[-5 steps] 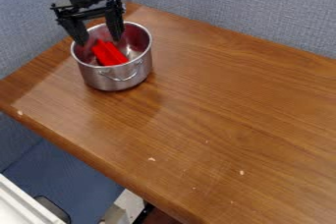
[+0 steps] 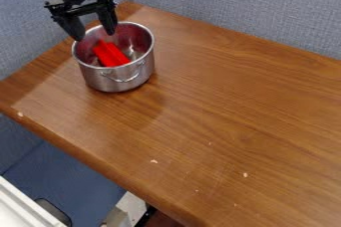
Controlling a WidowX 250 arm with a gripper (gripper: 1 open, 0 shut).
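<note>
A steel pot (image 2: 116, 77) with a wire handle sits on the wooden table near its back left corner. Inside it lies a red block-like object (image 2: 112, 54). My black gripper (image 2: 83, 26) hangs above the pot's back left rim, its fingers spread open with nothing seen held between them.
The wooden table (image 2: 226, 121) is clear to the right and front of the pot. Grey padded walls stand behind and at the left. A white slatted object (image 2: 20, 211) lies below the table's left edge.
My gripper has moved up and to the left, away from over the middle of the pot. The pot and red object look unmoved.
</note>
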